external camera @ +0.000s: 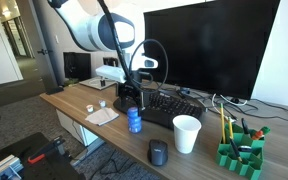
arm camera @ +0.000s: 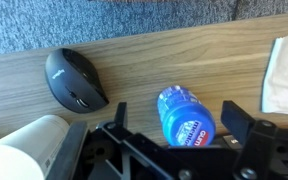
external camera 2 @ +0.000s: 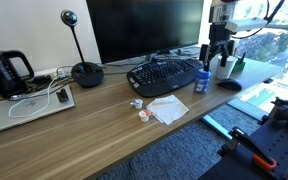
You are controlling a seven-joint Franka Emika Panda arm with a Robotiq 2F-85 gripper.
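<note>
A blue can (external camera: 134, 120) stands upright on the wooden desk, in front of the keyboard. From above, the wrist view shows the can's top (arm camera: 192, 132) between the spread fingers of my gripper. The gripper is open, with one finger (arm camera: 112, 138) to each side of the can, and it holds nothing. Exterior view 1 has the gripper (external camera: 131, 99) just over and behind the can, close to its top. Whether a finger touches the can cannot be told.
A black mouse (arm camera: 74, 76) and a white cup (external camera: 186, 133) stand near the can. Beyond the cup is a green pen holder (external camera: 240, 158). A keyboard (external camera 2: 162, 75) lies behind, and a white napkin (external camera 2: 165, 109) to the other side. The desk's front edge is close.
</note>
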